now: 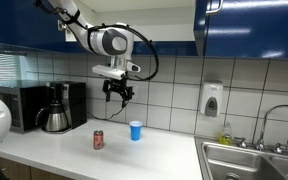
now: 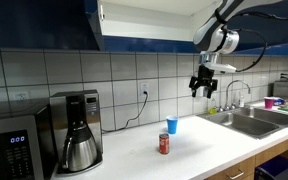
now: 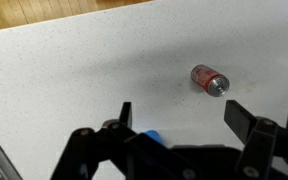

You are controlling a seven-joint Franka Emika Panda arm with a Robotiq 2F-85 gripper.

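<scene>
A red can (image 1: 98,139) with a silver top stands upright on the white counter (image 1: 154,153). To its right and farther back is a blue cup (image 1: 135,130). High above the counter hangs my gripper (image 1: 118,100), well clear of both. Looking down in the wrist view, the can (image 3: 210,80) lies beyond the fingertips toward the right. Only part of the blue cup (image 3: 154,135) shows between the two fingers, far below. Those fingers (image 3: 239,120) are spread wide apart, and I see nothing held between them.
At the left stand a coffee maker with a steel carafe (image 2: 81,148) and a black microwave (image 2: 11,149). The sink (image 1: 242,164) is at the right, with a soap bottle (image 1: 226,133) behind it. Upper cabinets (image 1: 254,35) overhang the back. Counter around the can and cup is clear.
</scene>
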